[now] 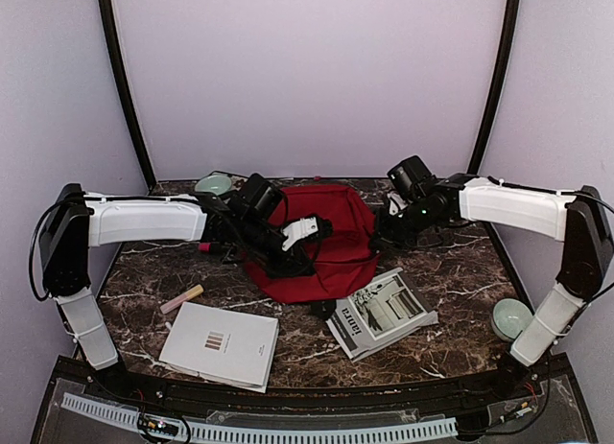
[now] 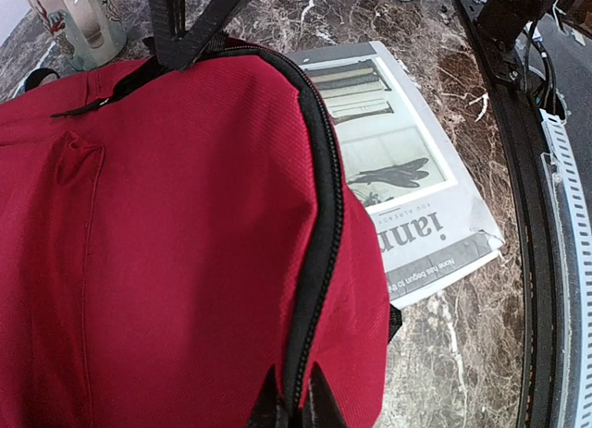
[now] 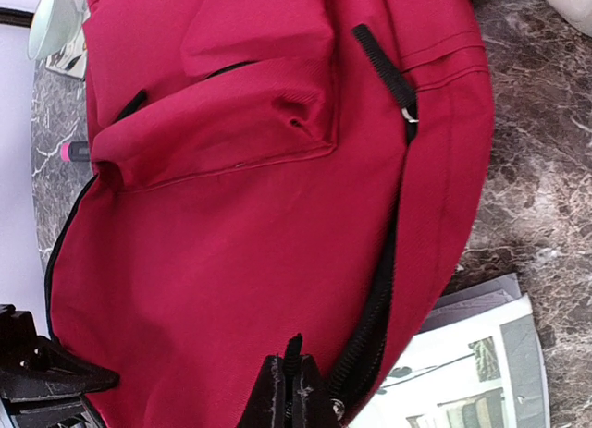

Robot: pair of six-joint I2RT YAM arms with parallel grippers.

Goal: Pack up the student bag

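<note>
The red bag [image 1: 307, 287] lies at the middle of the table, its black zipper [image 2: 324, 183] running along the near rim. My left gripper is shut on that zippered rim, the black band pinched between its fingers. At the bag's right corner, my right gripper is shut on a black zipper pull [image 3: 293, 348]. A grey-white book [image 1: 384, 315] lies partly beside and below the bag's right front. To the left front rests a white book [image 1: 219, 343].
A pink and yellow tube [image 1: 182, 298] lies on the left. One pale bowl [image 1: 511, 317] stands at the right, another [image 1: 213, 184] at the back left. A mug [image 2: 88, 26] is to the right of the bag, towards the back. The right front of the table is mostly bare.
</note>
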